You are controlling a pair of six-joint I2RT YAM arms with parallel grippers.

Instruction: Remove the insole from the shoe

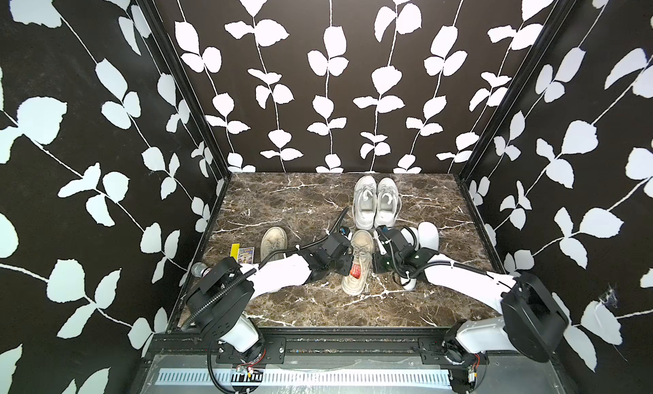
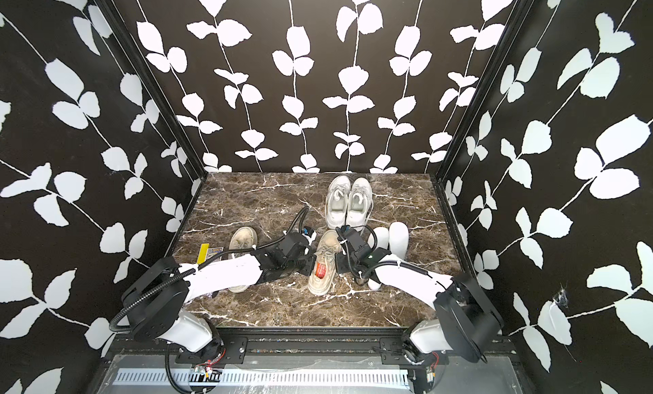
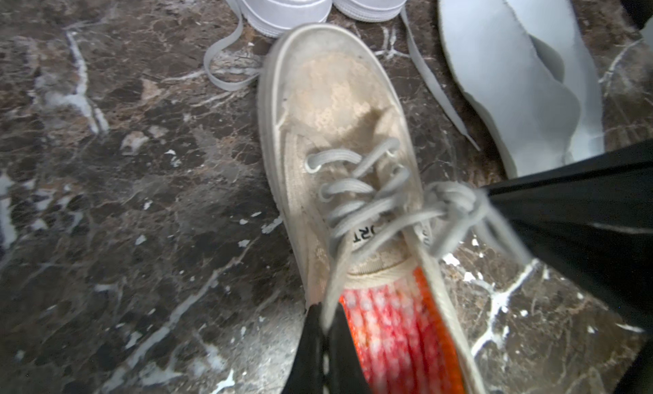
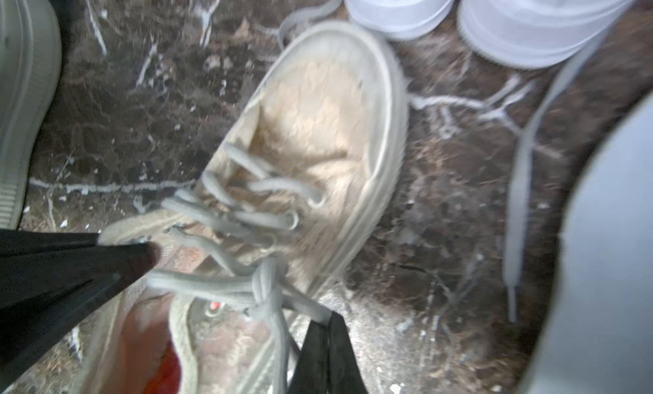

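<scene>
A worn beige sneaker (image 1: 361, 244) lies front centre between my grippers, toe away from me, with a red patterned insole (image 3: 391, 336) inside. Its white laces (image 4: 231, 210) are knotted at the shoe's right edge, beside my right gripper. My left gripper is shut at the sneaker's left rim, a lace running across its fingertips. My right gripper is shut at the other side, a lace end at its tips; whether the laces are pinched between the fingers is hard to tell.
White sneakers (image 2: 336, 200) stand directly behind. Two pale insoles (image 3: 496, 67) lie to the right. Another beige shoe (image 1: 273, 237) and small flat items (image 1: 246, 254) are on the left. The back left of the marble floor is clear.
</scene>
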